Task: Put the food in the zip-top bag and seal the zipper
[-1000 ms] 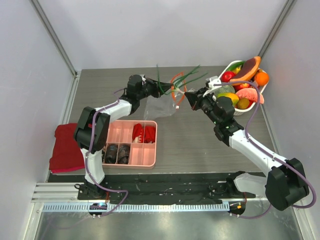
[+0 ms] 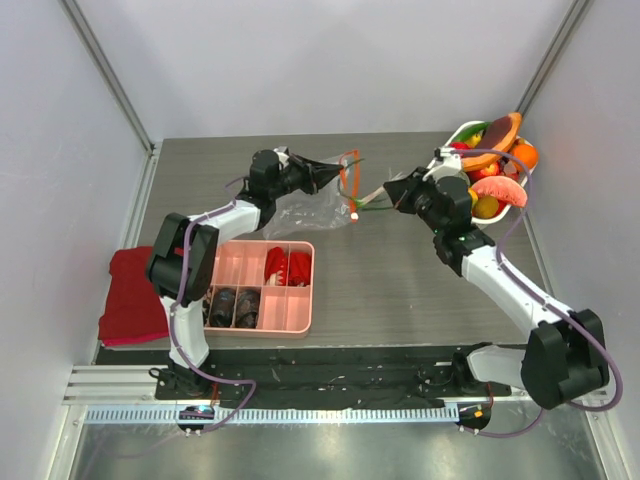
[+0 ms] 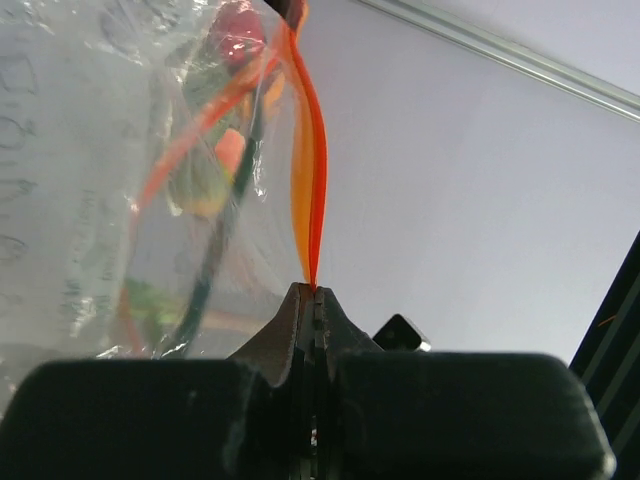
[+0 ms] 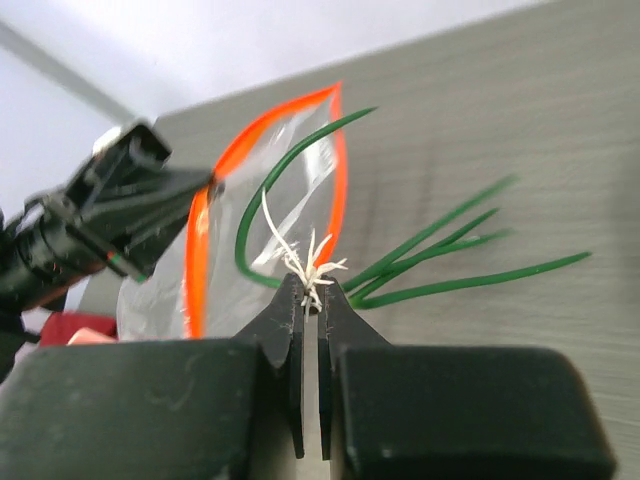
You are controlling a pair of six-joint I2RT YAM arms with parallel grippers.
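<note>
A clear zip bag (image 2: pixel 305 210) with an orange zipper (image 3: pixel 310 180) hangs open from my left gripper, which is shut on the bag's edge. My right gripper is shut on a green onion (image 4: pixel 450 287), its white roots sticking up from the fingertips. The onion's long green leaves (image 2: pixel 375 206) reach toward the bag mouth, one arching up in front of it in the right wrist view. Whether any leaf is inside the bag I cannot tell.
A white basket of fruit and vegetables (image 2: pixel 485 215) stands at the back right. A pink divided box (image 2: pixel 240 262) with several items is at the front left, beside a red cloth (image 2: pixel 135 300). The middle front-right of the table is clear.
My right gripper has moved slightly right, and the onion's leaves have swung from pointing up over the bag to lower, nearer level. The left gripper holds the bag in much the same place.
</note>
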